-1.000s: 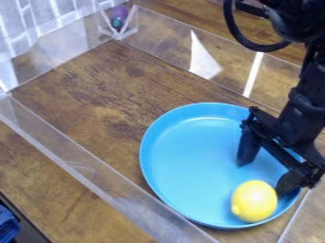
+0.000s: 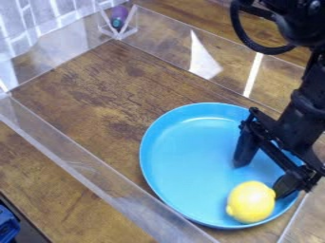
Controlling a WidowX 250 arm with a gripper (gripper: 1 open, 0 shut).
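Note:
A light blue plate (image 2: 184, 161) lies on the wooden counter at the centre right. A yellow lemon-like object (image 2: 250, 201) sits on its lower right part. My black gripper (image 2: 264, 163) reaches down from the right over the plate's right half, its fingers above and behind the yellow object. Whether anything is between the fingers is hard to make out; none of the yellow object is in them.
Clear plastic walls (image 2: 89, 180) border the wooden surface (image 2: 95, 95). A small purple and green object (image 2: 117, 19) sits at the back left. A blue item (image 2: 10, 228) lies at the lower left corner. The left middle is clear.
My gripper has shifted only slightly over the plate near the yellow object. The plate and the yellow object look essentially in place.

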